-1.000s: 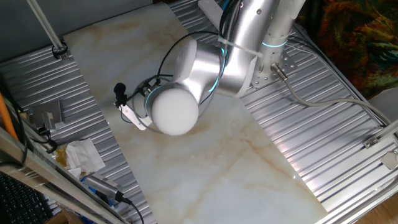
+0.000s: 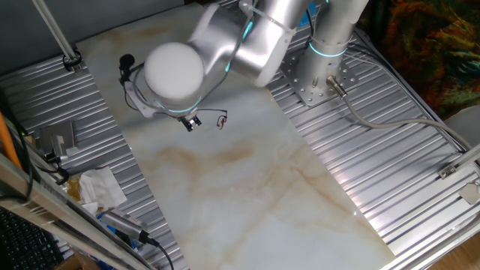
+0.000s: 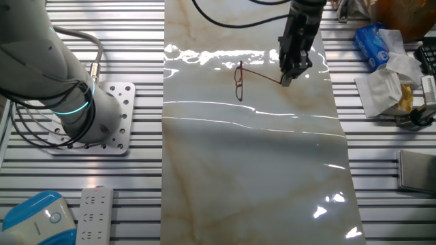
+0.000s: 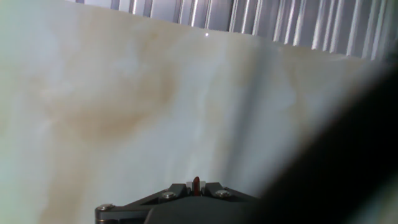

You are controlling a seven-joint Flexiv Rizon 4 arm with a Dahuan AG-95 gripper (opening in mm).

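Note:
A pair of thin reddish-brown glasses [image 3: 239,84] juts out sideways from my gripper [image 3: 286,79], one long temple [image 3: 262,75] running to the fingertips. In exterior view 1 the same glasses [image 2: 222,121] show to the right of the gripper [image 2: 193,124]. The wrist view has my gripper shut, with a dark red temple tip [image 4: 196,183] pinched between its fingers; the remainder of the glasses is hidden there. They seem to hang above the marbled board [image 2: 247,202], though the exact height is hard to judge.
Most of the board is bare. Along its far side from the base lie a white tissue pack [image 3: 378,92], a blue packet [image 3: 372,46] and a grey metal box [image 3: 417,170]. Near the base are a power strip [image 3: 94,214] and a blue-white device [image 3: 41,216].
The arm has swung up and left in exterior view 1, and the wrist has tilted, bringing the gripper and glasses out from behind it. The board and surrounding objects stay put.

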